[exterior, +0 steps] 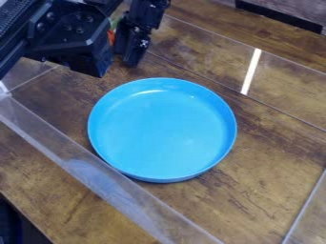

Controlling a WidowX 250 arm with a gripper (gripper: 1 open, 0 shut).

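The black robot arm (pixel 71 33) reaches in from the top left. Its gripper (pixel 132 46) is low over the wooden table at the upper middle, behind the blue plate; whether its fingers are open or shut is hard to tell in the dark shape. A small orange and green object (pixel 112 29) is partly hidden behind the arm beside the gripper. The round blue plate (pixel 162 129) lies empty in the middle of the table.
The wooden table (pixel 261 191) is clear to the right of the plate and in front of it. A clear strip (pixel 90 172) runs along the left front. A dark block or wall (pixel 287 10) stands at the back right.
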